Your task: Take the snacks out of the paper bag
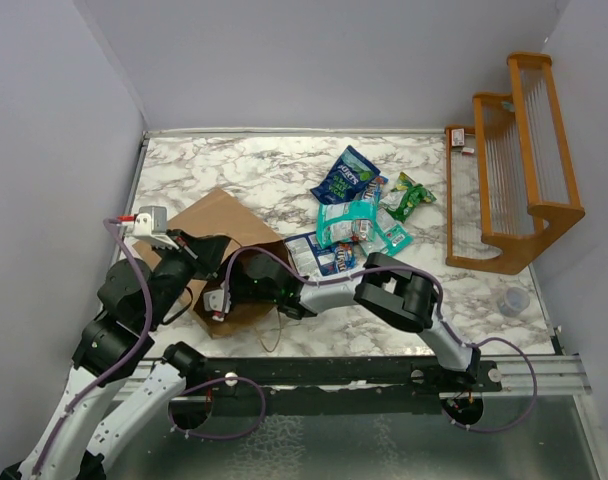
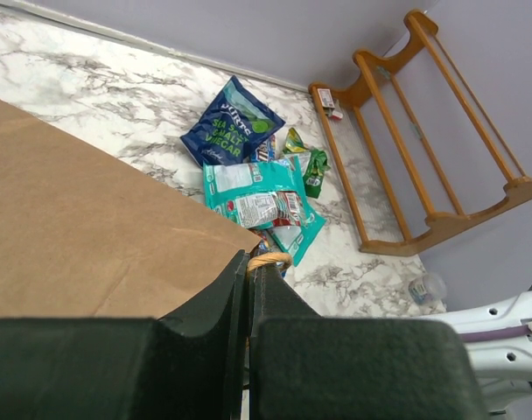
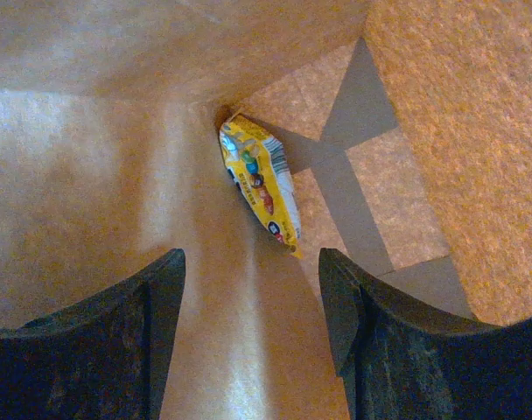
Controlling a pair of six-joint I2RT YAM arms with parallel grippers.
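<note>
The brown paper bag (image 1: pixel 199 215) lies on its side at the left of the marble table. My left gripper (image 1: pixel 216 250) is at the bag's upper part; in the left wrist view it is shut, with a twisted paper handle (image 2: pixel 270 261) at its fingertips. My right gripper is inside the bag, open, with a small yellow snack packet (image 3: pixel 259 179) lying just beyond its fingers on the bag's inner surface. Outside, to the bag's right, lie a navy chip bag (image 1: pixel 344 178), teal packets (image 1: pixel 344 222), a green packet (image 1: pixel 409 200) and other snacks.
A wooden rack (image 1: pixel 514 180) stands on the right side, with a clear cup (image 1: pixel 514 300) near the front right corner. Walls border the table at back and sides. Bare marble shows at the back left and front right.
</note>
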